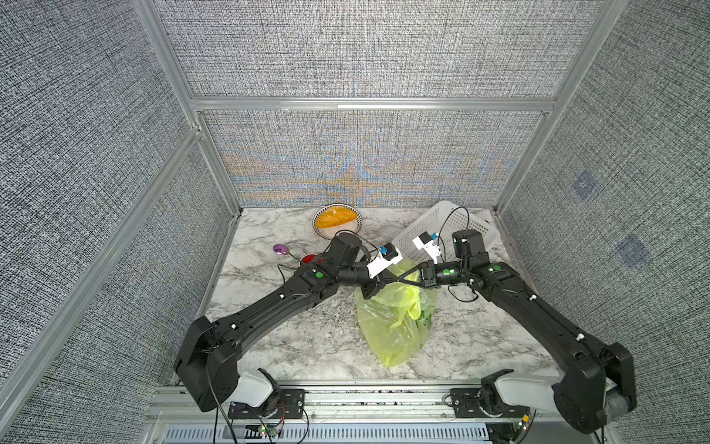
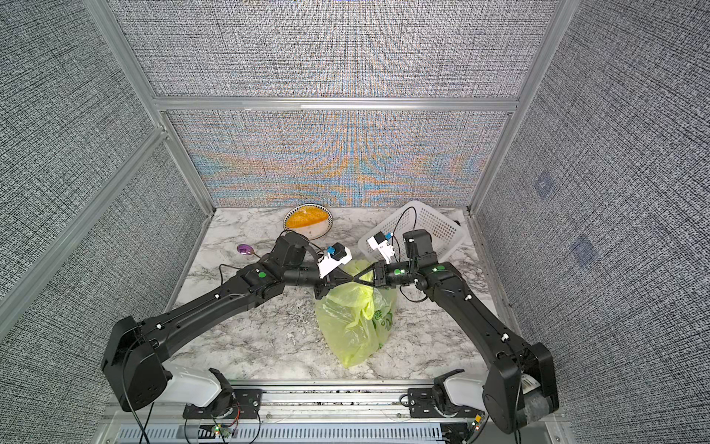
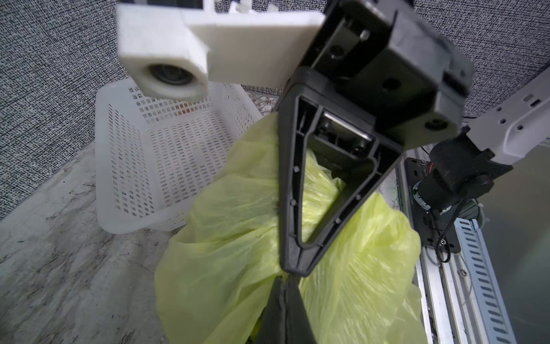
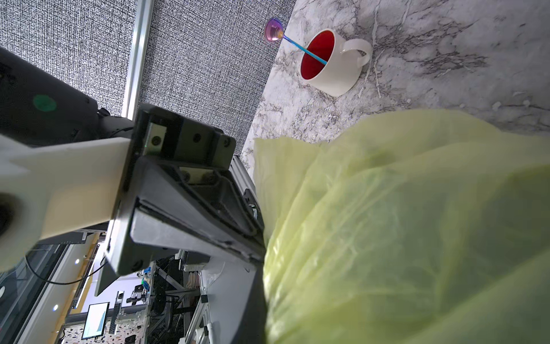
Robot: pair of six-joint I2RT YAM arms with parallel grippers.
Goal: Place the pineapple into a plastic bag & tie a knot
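A yellow-green plastic bag [image 1: 392, 336] hangs bunched at mid-table below both grippers, its film gathered in folds. The pineapple cannot be made out; the bag's film hides whatever is inside. My right gripper [image 2: 355, 279] is shut at the bag's top, and film gathers at its tips. Coming from the other side, my left gripper is shut with its tips meeting the right one's; whether film lies between its fingers does not show. In the right wrist view, the bag [image 4: 401, 229] covers much of the right gripper's own fingers.
A white perforated basket [image 3: 177, 149] stands behind the bag. A white mug [image 4: 342, 74] with red inside holds a purple-headed spoon [image 4: 273, 29]. At the back is a patterned bowl [image 1: 347, 230] with an orange item [image 1: 336, 216]. The front table corners are clear.
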